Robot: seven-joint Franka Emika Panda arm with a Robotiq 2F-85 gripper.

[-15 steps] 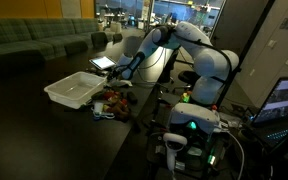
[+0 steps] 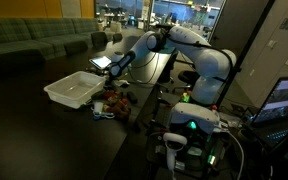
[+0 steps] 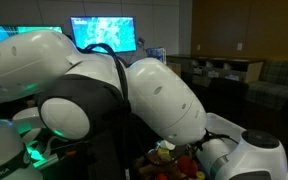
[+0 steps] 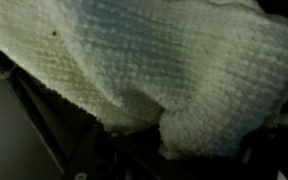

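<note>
White, ribbed cloth (image 4: 174,70) fills most of the wrist view, bunched and creased near the bottom edge. My gripper shows there only as dark parts against the cloth's lower folds. Shadow and cloth hide the gap between the fingers, so I cannot tell whether any cloth is caught in it. In exterior view 1 the end of my arm is at the far side of the item pile, close to the right of a white bin (image 2: 59,97); the gripper is too small there to make out.
Several mixed items (image 2: 109,105), some reddish, lie in a pile beside the bin on the dark table (image 2: 34,130). The table left of the bin is clear. A laptop (image 2: 282,102) is at the right edge of exterior view 1.
The end of my arm has shifted slightly left and nearer the pile in exterior view 1. The bin has not moved.
</note>
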